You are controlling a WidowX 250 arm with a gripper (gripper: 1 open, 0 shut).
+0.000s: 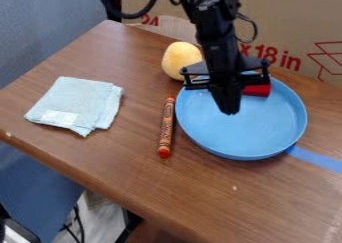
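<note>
My black gripper (226, 95) hangs over the left part of a blue plate (247, 134), its tip pointing down; whether it is open or shut is unclear. Behind it, a red block (261, 88) rests at the plate's back edge, partly hidden by the gripper. A yellow round object (179, 57) sits behind and left of the plate. An orange-brown stick (167, 126) lies left of the plate on the wooden table.
A folded light-blue cloth (74, 103) lies on the left of the table (120, 177). A cardboard box (305, 34) stands at the back. The table's front-left edge drops off beside blue fabric.
</note>
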